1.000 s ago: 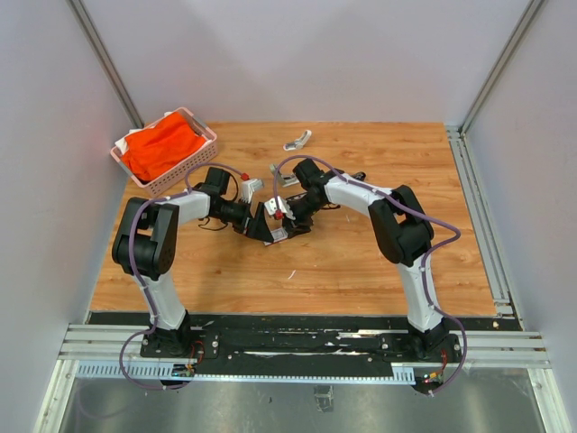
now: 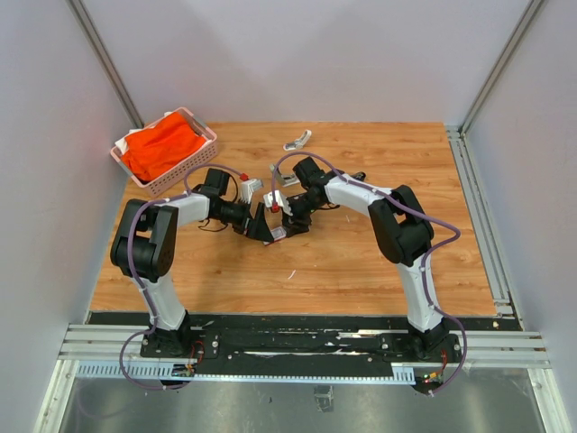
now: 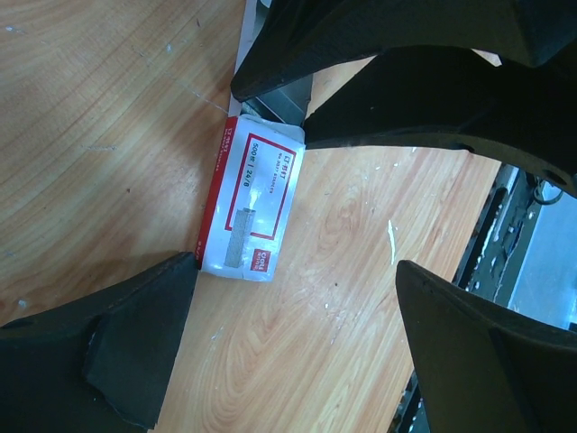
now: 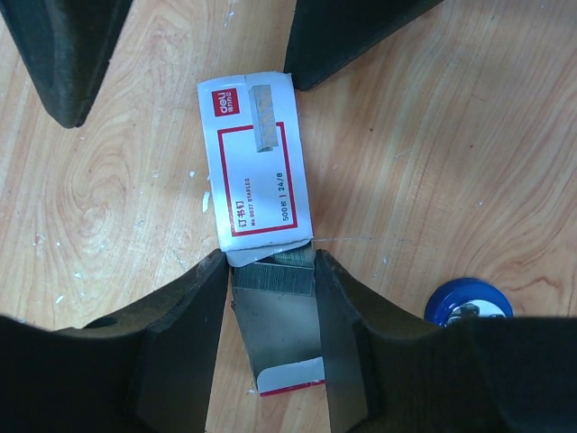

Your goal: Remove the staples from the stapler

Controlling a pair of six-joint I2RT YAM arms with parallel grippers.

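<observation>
A white staple box point(image 3: 248, 198) marked "24/8" lies on the wooden table. In the right wrist view my right gripper is shut on grey staples point(image 4: 275, 278) at one end of this box, with a grey surface edged in white and red below them. My left gripper stands open at the other end of the box, fingers apart on either side, one close beside or touching its corner.
A blue round object point(image 4: 464, 298) lies beside the right gripper. A pink basket with orange cloth point(image 2: 164, 147) stands at the back left; a white tool point(image 2: 297, 141) lies at the back. The table's front and right are mostly clear.
</observation>
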